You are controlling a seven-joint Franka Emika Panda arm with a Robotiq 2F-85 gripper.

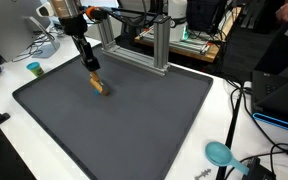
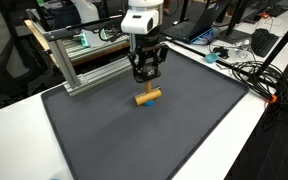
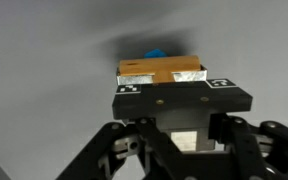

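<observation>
A wooden piece shaped like a mallet, with a crossbar and an upright stem, is at the gripper on the dark mat. My gripper is shut on its stem, which shows between the fingers in the wrist view. The crossbar hangs low over the mat or touches it; I cannot tell which. Just beyond the crossbar, a small blue object is partly hidden by it. From the first exterior view, the mallet appears tilted below the gripper, towards the mat's back left.
Most of the dark mat is clear. A silver-grey rail frame stands along its back edge. On the white table outside it are a blue-green cup, a turquoise round item and loose cables.
</observation>
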